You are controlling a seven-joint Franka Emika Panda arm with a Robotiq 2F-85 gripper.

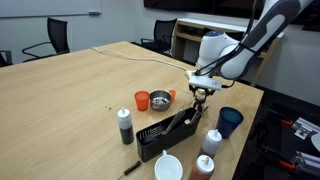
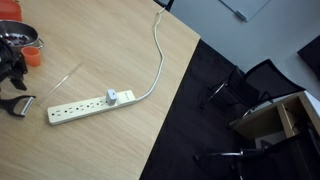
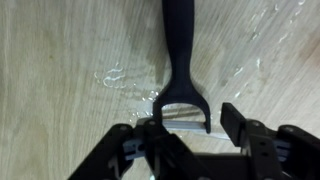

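Note:
A black peeler with a metal blade is in the wrist view, its handle pointing up and away from me. My gripper is shut on its forked head, a dark finger on each side; the exact contact is hard to see. The peeler shows at the left edge of exterior view 2, just below the dark gripper. In exterior view 1 the gripper is low at the table's right side, behind the black box. Whether the peeler touches the table cannot be told.
A black box stands in front, among bottles, a white mug and a blue cup. A metal pot and red container are behind it. A power strip lies nearby. The table's left side is clear.

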